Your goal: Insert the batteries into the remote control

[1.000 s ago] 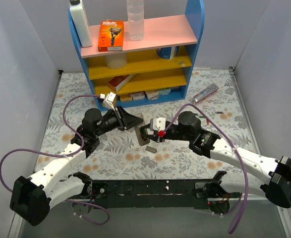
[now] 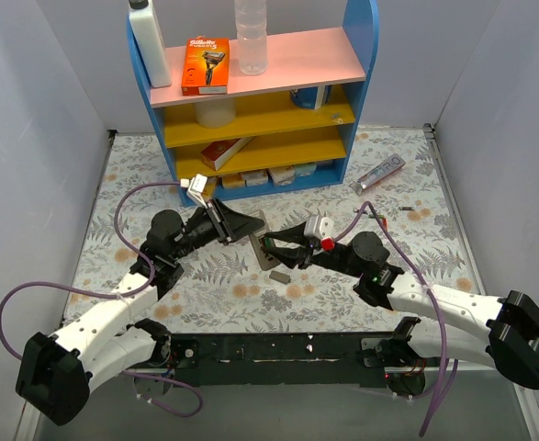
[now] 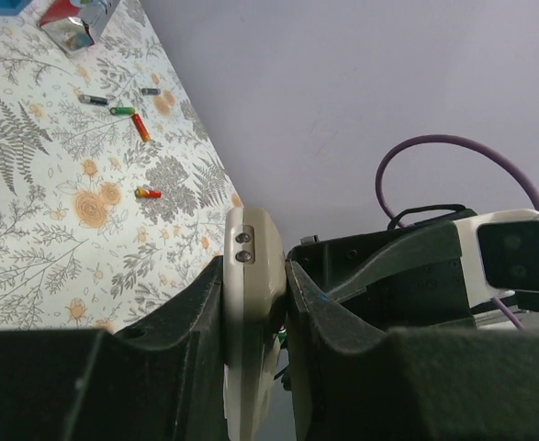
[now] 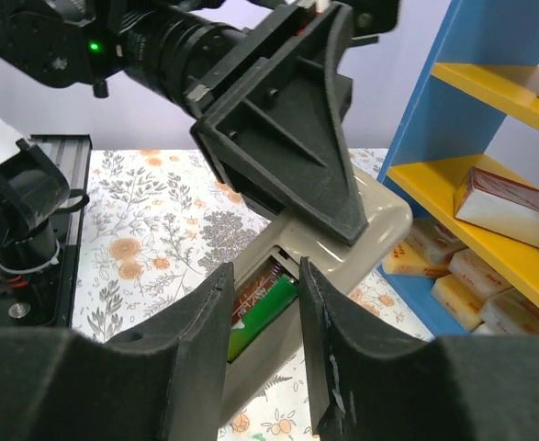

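The grey remote control is held off the table, with my left gripper shut on its body. Its battery compartment faces my right wrist camera. Inside lies a green battery, and beside it a reddish-brown one is partly visible. Over the compartment's near end, my right gripper stands part open, one finger on either side and nothing gripped between the tips. Whether its fingers touch the remote is hard to tell. From above, the two grippers hide much of the remote.
A small grey piece, likely the compartment cover, lies on the table below the remote. Several loose batteries are scattered at the right. A toothpaste box lies farther back, to the right of the blue shelf.
My right gripper's fingers have spread from a closer stance at the remote, and its wrist has tilted and shifted slightly right. The left arm and remote look almost still.
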